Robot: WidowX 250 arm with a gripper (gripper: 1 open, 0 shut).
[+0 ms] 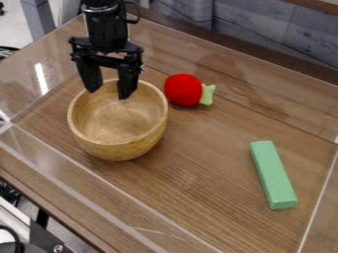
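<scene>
My black gripper point(109, 78) hangs over the back half of a tan bowl point(117, 134), its two fingers spread open, reaching down near or just inside the bowl's rim. Nothing shows held between the fingers. A red round object point(183, 89) with a pale green piece point(208, 95) lies right of the bowl, apart from the gripper. A light green bar point(272, 174) lies on the wooden table point(199, 198) at the right.
The table's middle and front, between bowl and green bar, are clear, as is the back behind the red object. A wooden ledge point(306, 6) runs at the back right, and the table's left edge shows.
</scene>
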